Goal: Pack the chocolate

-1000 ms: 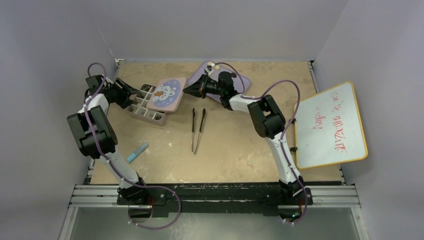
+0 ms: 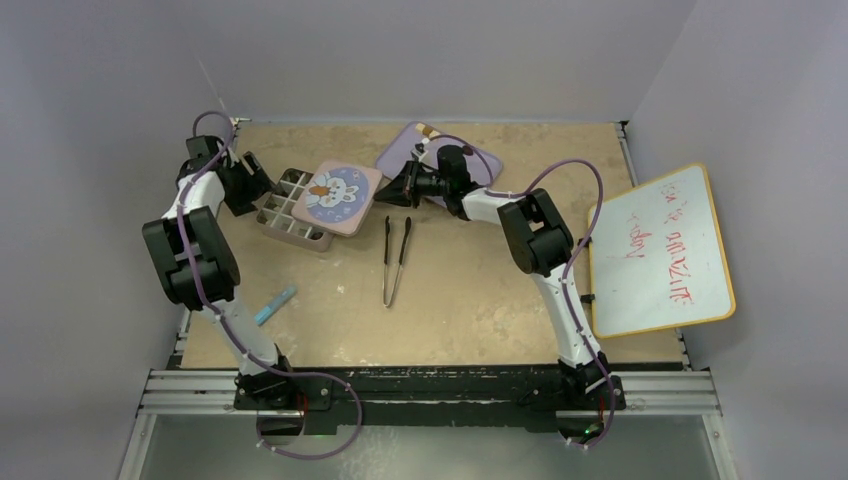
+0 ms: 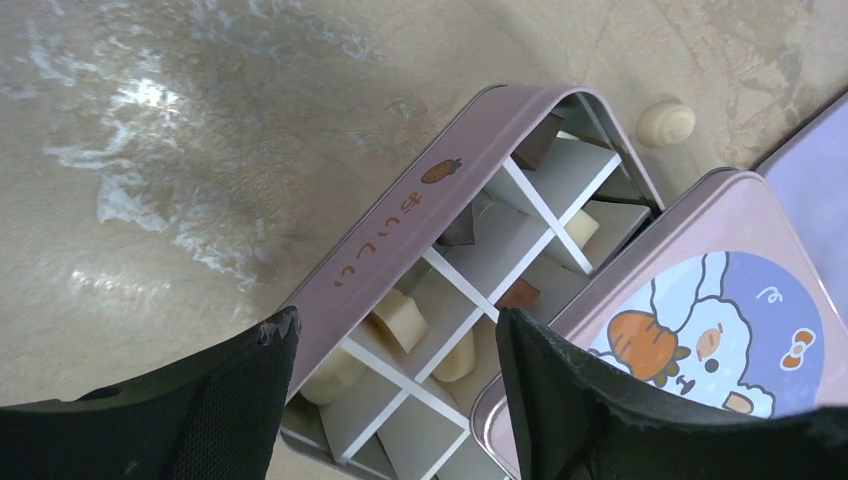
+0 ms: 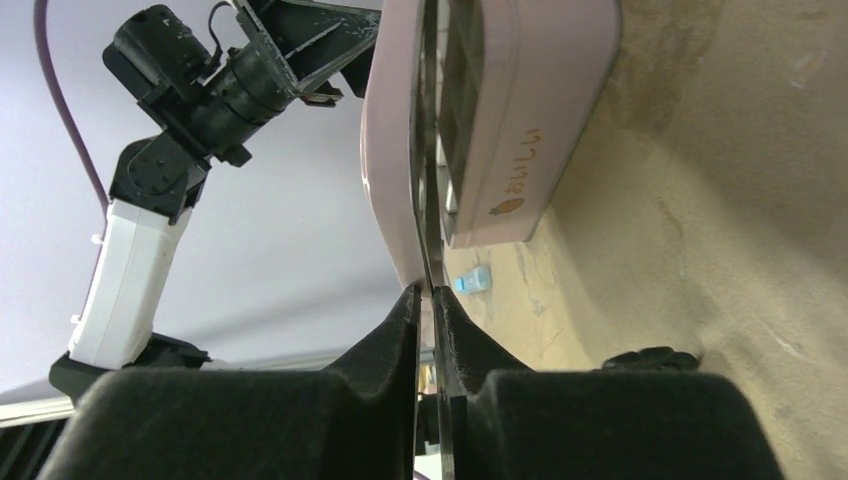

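A pink tin box (image 2: pixel 292 234) with a white divider grid holds chocolate pieces (image 3: pixel 398 320) in some compartments. The pink lid (image 2: pixel 336 198) with a rabbit picture overlaps its right side, tilted. My right gripper is at the lid's edge, fingertips nearly together on it; whether they grip it is hard to tell. My left gripper is open above the box's left side, nothing between its fingers.
A lilac tray (image 2: pixel 398 150) with small pieces lies behind the right gripper. Tongs (image 2: pixel 388 280) lie mid-table, and a blue stick (image 2: pixel 275 305) at front left. A whiteboard (image 2: pixel 660 250) stands at right. The right front is clear.
The lid and my right gripper have moved slightly right. My left gripper has shifted and turned over the box's left side.
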